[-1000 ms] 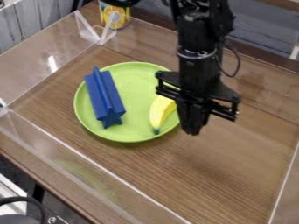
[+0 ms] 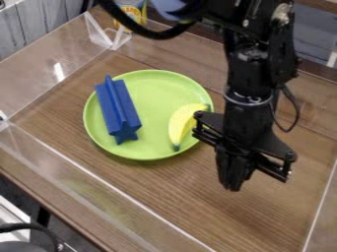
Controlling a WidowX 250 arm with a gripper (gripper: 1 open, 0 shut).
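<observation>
A green plate [image 2: 154,89] rests on the wooden surface, holding a blue star-shaped block [image 2: 116,108] on its left and a yellow banana [image 2: 183,126] on its right. The black gripper [image 2: 232,180] hangs just right of and below the plate, over bare wood, its fingertips pointing down. It is shut, with nothing visible between its fingers. The arm above it covers part of the plate's right side.
A yellow can [image 2: 129,22] stands at the back left, partly behind a black cable. Clear walls edge the surface at left and right. Bare wood [image 2: 184,207] lies in front of the plate.
The arm has moved down and toward the front, its gripper now lower in the view and a little to the right. The plate, block and banana have not moved.
</observation>
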